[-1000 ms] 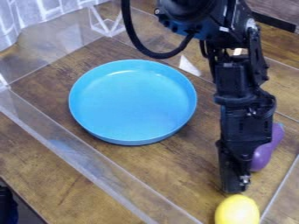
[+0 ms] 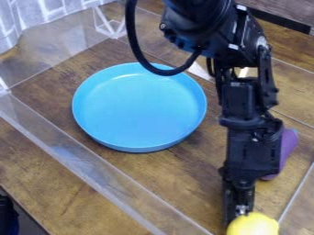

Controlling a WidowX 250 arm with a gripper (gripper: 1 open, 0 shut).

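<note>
The black arm reaches down the right side of the camera view, its gripper (image 2: 240, 204) low at the bottom right, just behind a yellow object (image 2: 252, 225) that is cut off by the frame's edge. The fingertips are dark and partly hidden, so what lies between them is unclear; the gripper looks shut. A purple object (image 2: 285, 147) lies behind the arm on the right.
A blue round bowl (image 2: 139, 106) sits left of the arm on the wooden table (image 2: 123, 202). Clear plastic strips or walls edge the area at the left and bottom. A pale item is partly hidden behind the arm at the top.
The gripper has moved down and slightly left, closer to the yellow object, which now sits slightly lower in view. The bowl has not moved.
</note>
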